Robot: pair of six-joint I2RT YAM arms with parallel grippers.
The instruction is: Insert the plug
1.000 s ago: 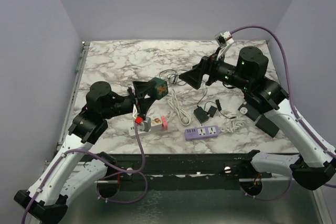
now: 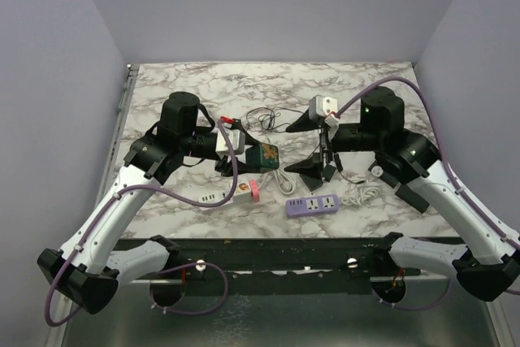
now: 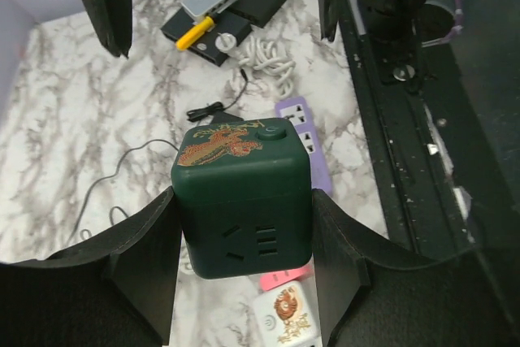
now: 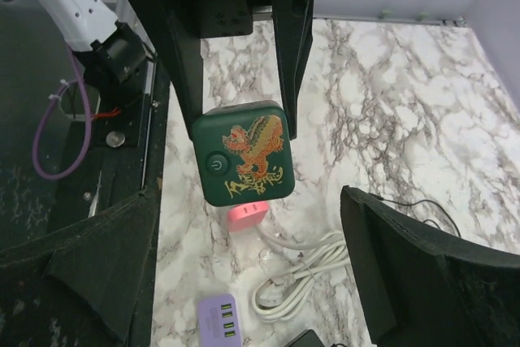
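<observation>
A dark green cube-shaped socket point(image 3: 244, 209), with a gold-orange dragon print and a round button, is pinched in my left gripper point(image 2: 258, 153), above the table. Plug slots show on one side of it in the left wrist view. Facing it from the right, my right gripper point(image 2: 290, 149) stands open, its fingers spread and nothing between them. The right wrist view has the cube's printed face point(image 4: 246, 154) ahead, a small gap beyond the fingertips. On the table below lie a purple power strip point(image 2: 312, 206) and a black adapter point(image 2: 310, 182), the latter partly covered by the right gripper.
A white strip point(image 2: 215, 198) with a pink end point(image 2: 254, 191) lies front left. Coiled white cable point(image 2: 284, 183) and thin black cable point(image 2: 268, 119) lie mid-table. Dark boxes point(image 2: 412, 197) sit on the right. The back of the table is clear.
The left gripper has moved right with the cube, whose print has turned more face-on to the right arm. My right gripper has come down and left, turned toward the cube, and opened.
</observation>
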